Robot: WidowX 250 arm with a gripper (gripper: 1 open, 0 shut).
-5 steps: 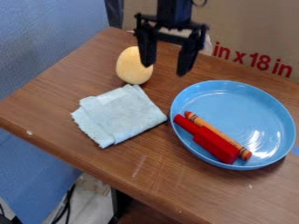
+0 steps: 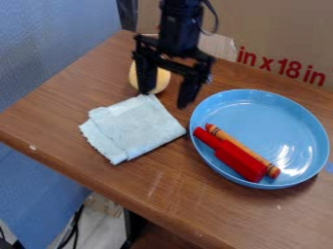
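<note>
The black gripper (image 2: 166, 78) hangs over the back middle of the wooden table, somewhat blurred, its two fingers apart and nothing visible between them. Partly behind its left finger sits a pale yellow rounded object (image 2: 158, 64). A folded light-blue cloth (image 2: 130, 128) lies in front of it. To the right is a blue plate (image 2: 268, 119), holding a red object (image 2: 227, 155) and an orange crayon-like stick (image 2: 242, 148).
A cardboard box (image 2: 274, 44) with red lettering stands along the back. The table's left part and front middle are clear. Beyond the left edge are a blue surface and some cables.
The gripper has come down and forward since about a second ago and shifted a little left. The objects on the table look unmoved.
</note>
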